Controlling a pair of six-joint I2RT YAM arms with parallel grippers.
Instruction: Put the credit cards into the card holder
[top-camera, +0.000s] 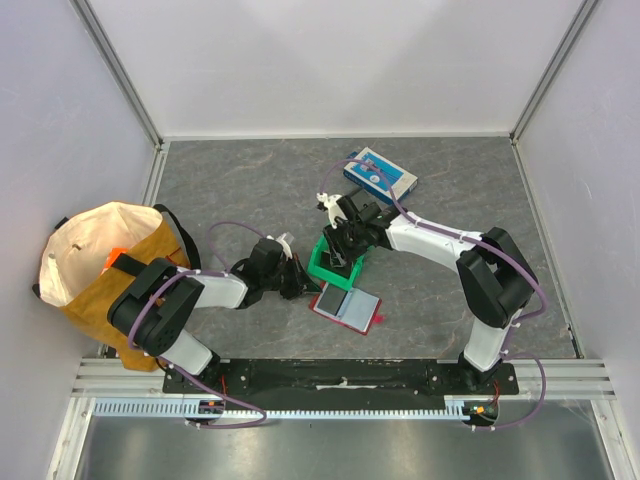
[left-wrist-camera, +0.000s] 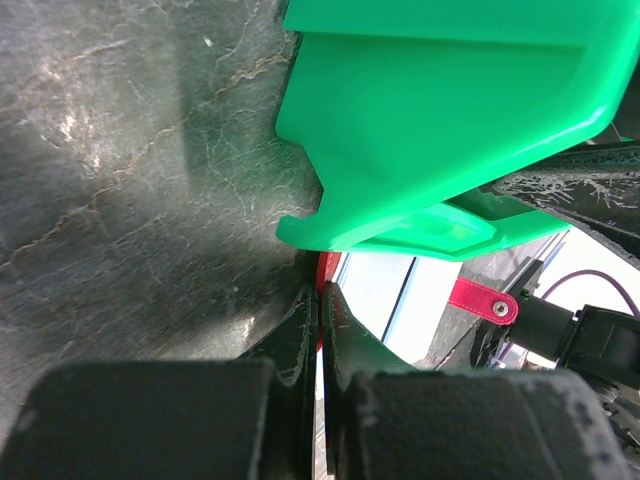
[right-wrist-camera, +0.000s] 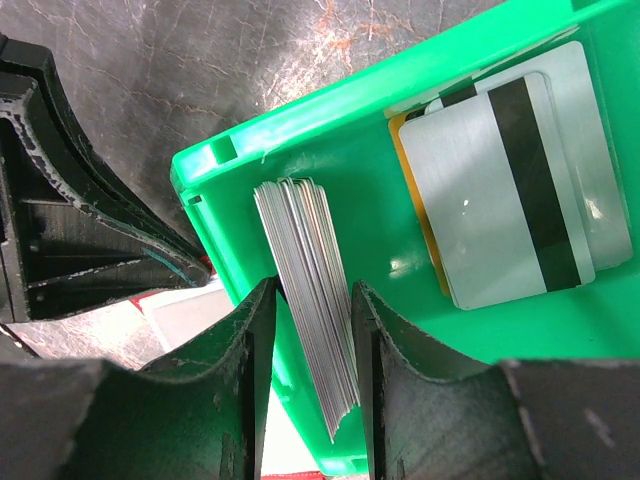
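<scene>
The card holder (top-camera: 360, 309), red-edged with clear pockets, lies open on the table below the green box (top-camera: 343, 279). In the right wrist view, a stack of cards (right-wrist-camera: 310, 285) stands on edge in the box. My right gripper is partly open over it, one finger on each side of the stack. Flatter cards (right-wrist-camera: 485, 190) with a dark stripe rest farther right in the box. My left gripper is shut, its tips at the holder's red edge (left-wrist-camera: 327, 265); whether that edge is pinched I cannot tell.
A blue-and-white box (top-camera: 381, 172) lies behind the green box. At the left stands a tan bag (top-camera: 130, 285). The table is clear at right and back left. The two grippers are close together around the green box.
</scene>
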